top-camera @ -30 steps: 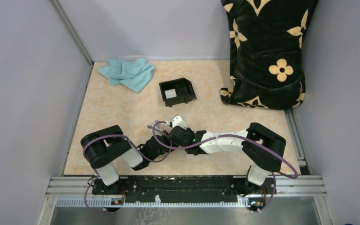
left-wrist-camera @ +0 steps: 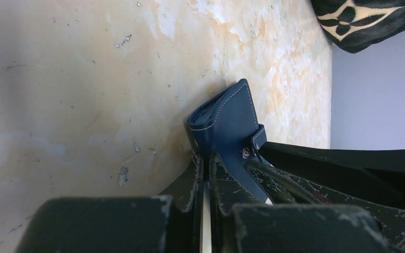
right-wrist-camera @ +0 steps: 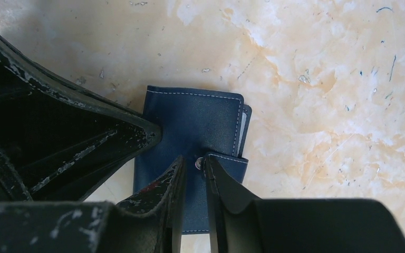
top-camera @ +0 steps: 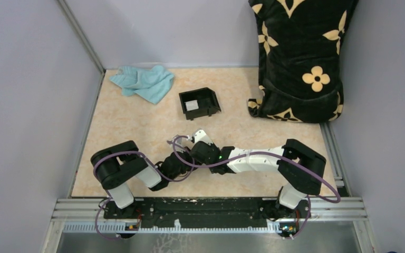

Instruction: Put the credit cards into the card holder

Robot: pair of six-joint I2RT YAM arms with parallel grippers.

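The dark blue card holder stands folded near the tabletop, its stitched edges and strap with a metal snap facing my right gripper. My left gripper is shut on one edge of it. Over the snap strap, my right gripper is open, with a narrow gap between its fingers; whether they touch the strap I cannot tell. A thin pale edge shows in the holder's open side in the right wrist view. In the top view the arms hide the holder. No credit card can be made out clearly.
A black open box with a white square piece inside stands beyond the grippers. A blue cloth lies at the back left, and a black patterned cushion fills the back right. Both grippers are close together.
The right arm's elbow has shifted slightly to the right in the top view. The left arm, box, cloth and cushion look unmoved.
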